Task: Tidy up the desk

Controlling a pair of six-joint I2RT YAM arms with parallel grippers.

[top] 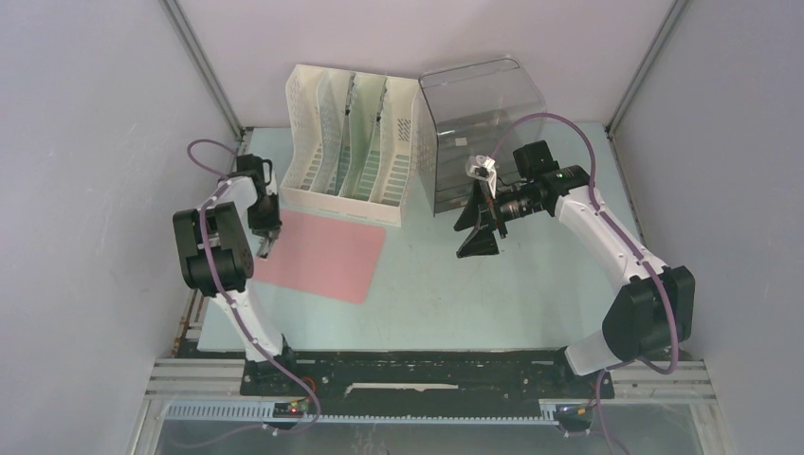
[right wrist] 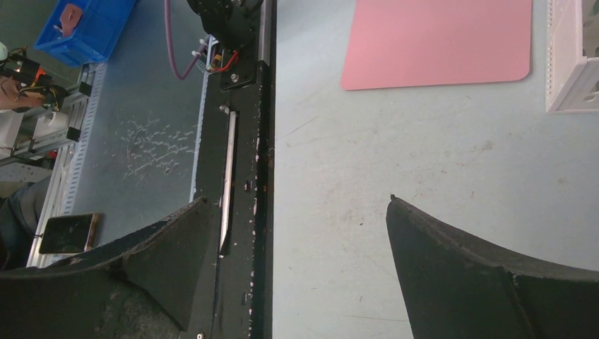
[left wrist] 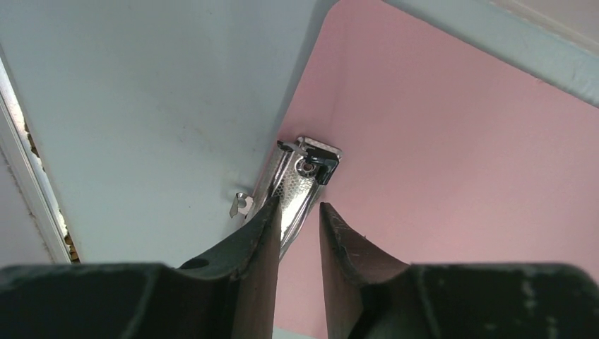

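A slim silver metal tool with a black end, stapler-like, lies slanted across the left edge of the pink mat. A small metal tab sticks out at its left side. Just over it is my left gripper, its two fingers a little apart; the left finger covers part of the tool in this view. Whether the fingers touch it I cannot tell. My right gripper hangs wide open over the bare desk, right of the mat, nothing between its fingers.
A white file rack with several upright dividers stands behind the mat, close to my left gripper. To its right is a clear tiered plastic box, close behind my right gripper. The front middle of the desk is bare.
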